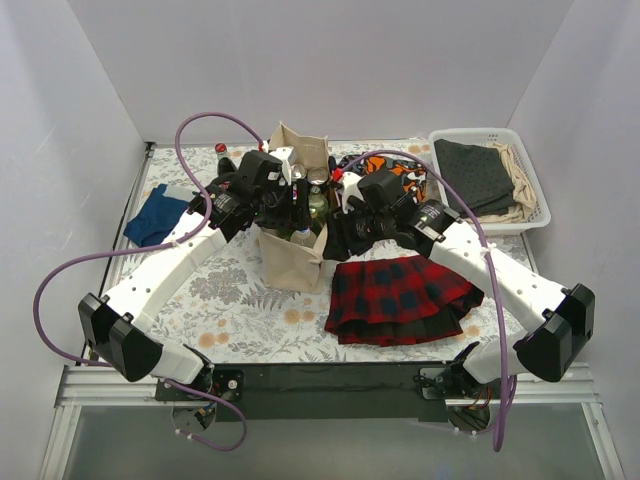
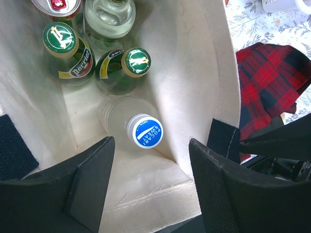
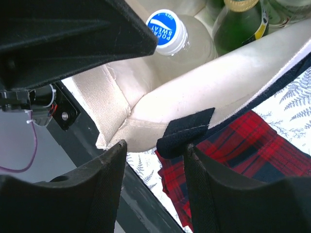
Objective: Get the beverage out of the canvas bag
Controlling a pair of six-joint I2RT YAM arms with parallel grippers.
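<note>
The beige canvas bag (image 1: 293, 268) stands upright with its mouth open. In the left wrist view, a white-capped Pocari Sweat bottle (image 2: 127, 115) stands upright in the bag's near end. My left gripper is over that bottle, its open fingers apart on either side of the cap. Two green-capped bottles (image 2: 60, 37), a clear bottle (image 2: 110, 18) and a can (image 2: 58, 5) stand farther in. At the bag's right rim, my right gripper is part open; the dark strap patch (image 3: 187, 128) shows at its fingertips. Whether they touch it I cannot tell.
Right of the bag lies a red and black plaid cloth (image 1: 400, 290). A white basket (image 1: 535, 190) with folded cloths stands at the back right. A blue cloth (image 1: 155, 218) and a dark red-capped bottle (image 1: 222, 160) are on the left. The front-left table is clear.
</note>
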